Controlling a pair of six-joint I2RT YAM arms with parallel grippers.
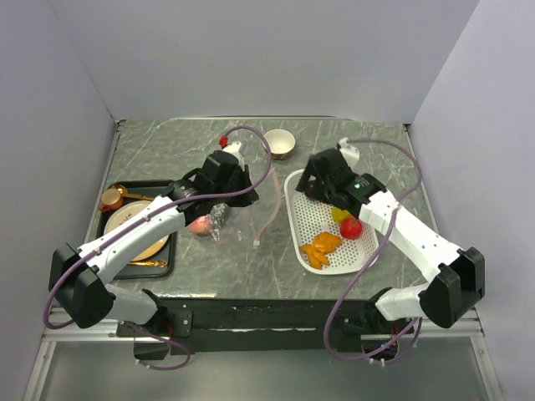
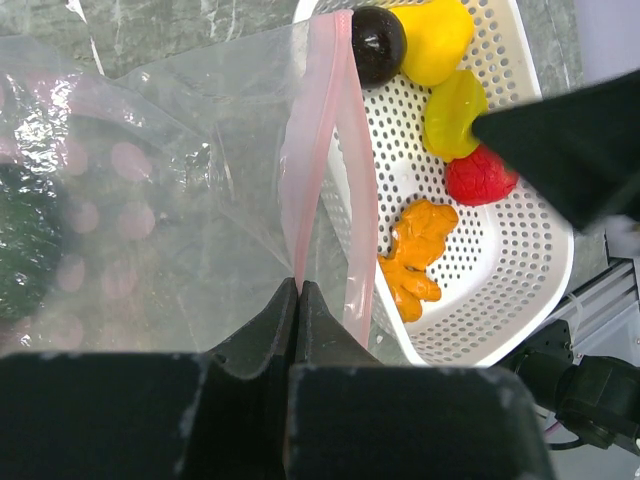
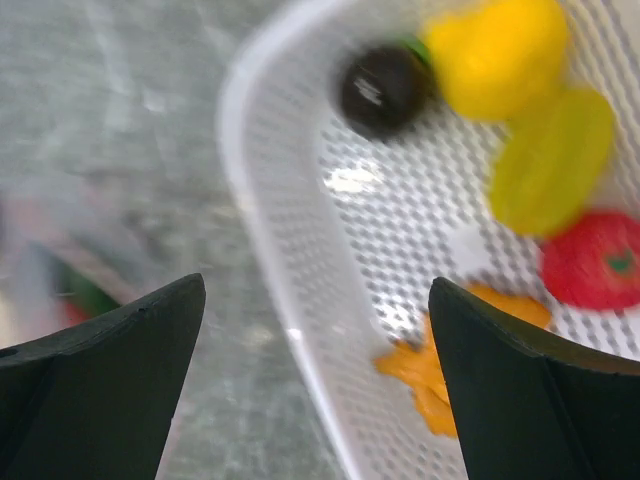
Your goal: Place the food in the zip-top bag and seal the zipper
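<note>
The clear zip bag (image 2: 170,240) with pink zipper holds a dark green item (image 2: 25,240); in the top view a pink item (image 1: 201,224) is also in it. My left gripper is shut on the bag's edge by the zipper. My right gripper stands open above the white basket (image 1: 301,251), which holds a black round item (image 2: 375,48), yellow pepper (image 2: 430,35), yellow-green item (image 2: 455,110), red item (image 2: 480,180) and orange piece (image 2: 415,250).
A dark tray (image 1: 165,266) with plate and utensils lies at the left. A bowl (image 1: 279,139) stands at the back.
</note>
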